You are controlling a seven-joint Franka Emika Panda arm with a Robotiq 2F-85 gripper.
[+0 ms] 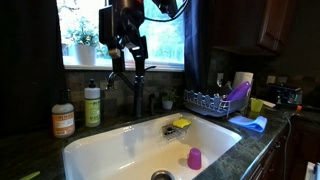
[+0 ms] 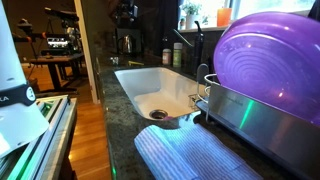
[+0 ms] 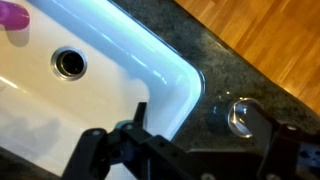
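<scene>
My gripper [image 1: 127, 62] hangs in front of the window above the sink's back edge, pointing down. In the wrist view, its dark fingers [image 3: 140, 118] stand wide apart with nothing between them. A shiny round item, perhaps glass [image 3: 241, 117], lies on the dark counter below, near the right finger in that view. The white sink [image 1: 110, 155] holds a pink cup [image 1: 194, 158]; the same cup [image 3: 14, 15] shows at the wrist view's top left corner. The drain [image 3: 69, 63] is bare.
A black faucet [image 1: 138, 100] rises behind the sink. Two bottles, one orange [image 1: 63, 118] and one greenish [image 1: 92, 105], stand at back left. A dish rack [image 1: 212, 103] and a blue cloth [image 1: 248, 123] lie right; a yellow sponge [image 1: 182, 122] sits at the sink's back.
</scene>
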